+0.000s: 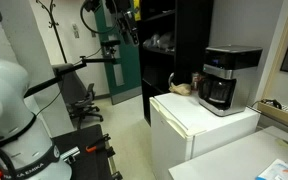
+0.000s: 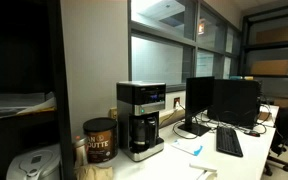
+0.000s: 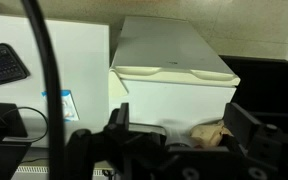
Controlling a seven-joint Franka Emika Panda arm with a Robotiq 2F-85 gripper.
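Note:
In the wrist view my gripper stands open above a white cabinet [image 3: 174, 101], with nothing held between its dark fingers. Exterior view 1 has a black-and-silver coffee maker [image 1: 230, 78] upright on the white cabinet top [image 1: 189, 110], with a brown item [image 1: 181, 89] beside it. This brown item [image 3: 210, 133] lies near the right finger in the wrist view, partly covered. At the top of exterior view 1, dark arm-end hardware hangs high, well away from the coffee maker. The coffee maker [image 2: 142, 122] also shows in exterior view 2, where no gripper appears.
A large brown canister [image 2: 101, 140] and a silver appliance [image 2: 34, 163] stand left of the coffee maker. On the white desk [image 2: 219, 162] are monitors [image 2: 234, 100], a keyboard [image 2: 228, 141] and a blue-and-white packet [image 3: 67, 106]. Dark shelving [image 1: 189, 35] rises behind the cabinet.

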